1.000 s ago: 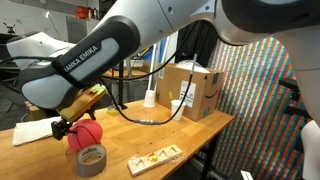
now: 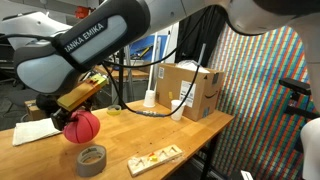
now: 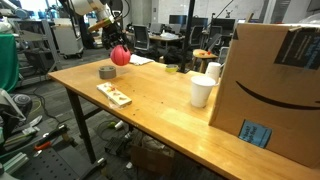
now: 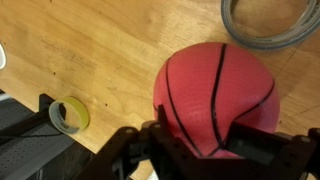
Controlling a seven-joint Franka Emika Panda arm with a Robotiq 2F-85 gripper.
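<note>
A round red ball (image 2: 82, 127) with dark lines across it is in my gripper (image 2: 76, 112), which is shut on it near the left end of the wooden table. In the wrist view the ball (image 4: 215, 95) fills the middle, above the dark fingers (image 4: 130, 142) at the bottom edge. Part of the grip is hidden by the ball and the arm. Exterior view 2 has the ball (image 3: 120, 54) at the far end, seemingly a little above the tabletop.
A grey tape roll (image 2: 90, 160) lies close by the ball. Nearer the front edge is a pale tray (image 2: 155, 160) with small items. A white cup (image 3: 201, 91) and a large cardboard box (image 3: 268, 85) stand farther along. The table's middle is clear.
Ball and gripper have risen together and shifted slightly left. The tape roll and tray have not moved.
</note>
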